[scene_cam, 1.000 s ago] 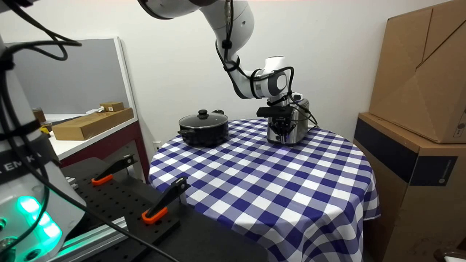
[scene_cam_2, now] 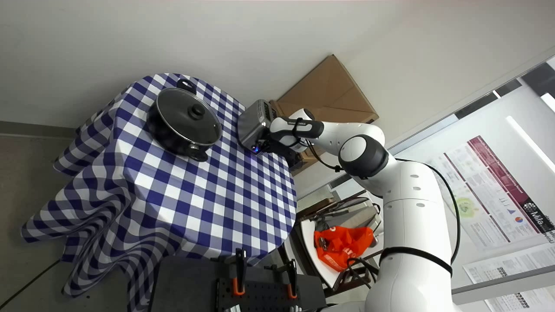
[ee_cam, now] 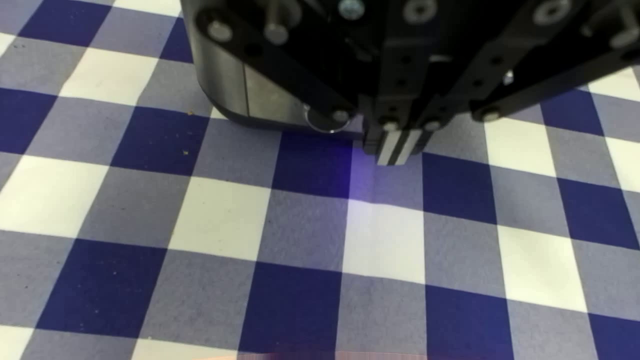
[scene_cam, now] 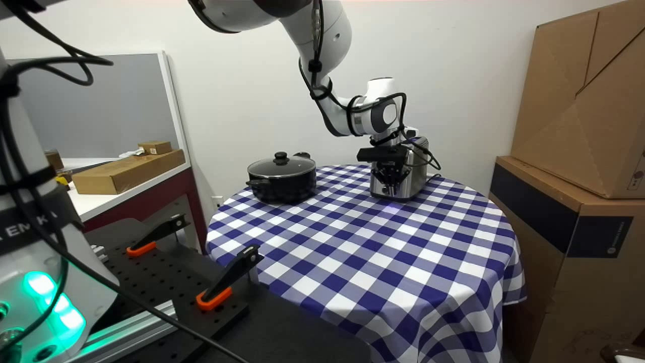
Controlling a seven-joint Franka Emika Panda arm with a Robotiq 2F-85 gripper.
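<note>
A silver toaster (scene_cam_2: pixel 253 124) stands upright at the back right of the table, close to the wall. My gripper is shut, pointing down at the toaster's front lower part, and nothing shows between its fingers. In the wrist view the toaster's lower body (ee_cam: pixel 223 78) lies just left of the fingers, beside a round knob or ring (ee_cam: pixel 325 125) partly covered by the finger links. Whether the fingertips touch the toaster, I cannot tell. Purplish light falls on the cloth below them. From exterior view 1, the arm hides much of the toaster (scene_cam: pixel 417 175).
A black pot (scene_cam: pixel 282 178) with a glass lid sits on the left part of the table. The checked tablecloth (scene_cam: pixel 387 254) is bare across the middle and front. Stacked cardboard boxes (scene_cam: pixel 562 254) rise beyond the right edge, and the wall stands close behind.
My gripper has shifted very slightly to the right in exterior view 1. Beside it, the toaster looks almost unchanged, and the pot stays in place.
</note>
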